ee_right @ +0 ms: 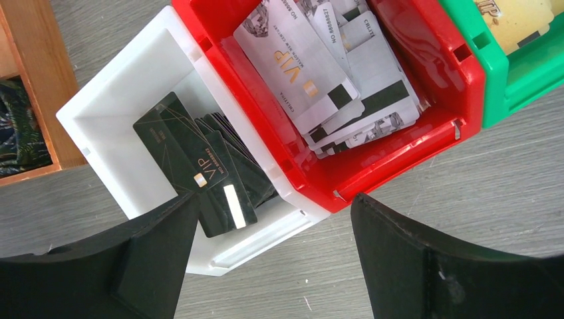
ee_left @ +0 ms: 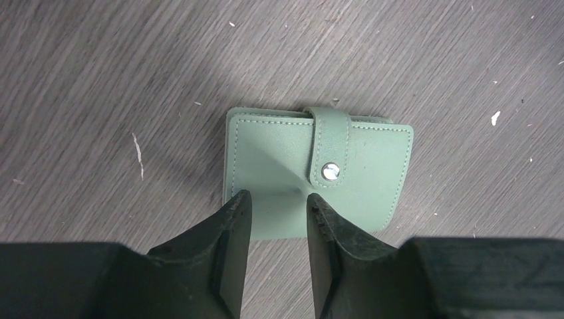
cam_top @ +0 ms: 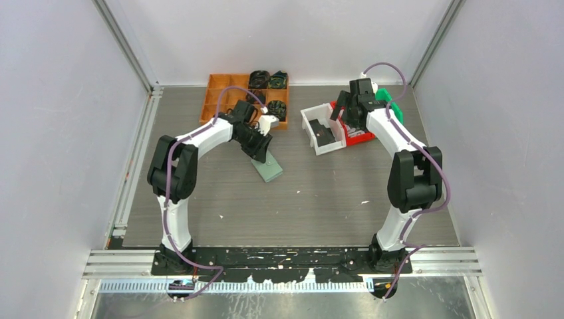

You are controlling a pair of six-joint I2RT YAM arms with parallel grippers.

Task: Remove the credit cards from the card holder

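The sage-green card holder [cam_top: 267, 171] lies on the table left of centre, its snap strap [ee_left: 330, 146] closed. Just over one end of it is my left gripper, fingers a little apart; whether anything is between them cannot be told. My right gripper is open above the white bin [ee_right: 110, 139] of black cards [ee_right: 179, 149] and the red bin [ee_right: 372, 169] of silver cards [ee_right: 286, 63], holding nothing.
A green bin [ee_right: 495, 83] adjoins the red one. An orange wooden compartment box [cam_top: 223, 83] with dark folded items stands at the back. The table front is clear.
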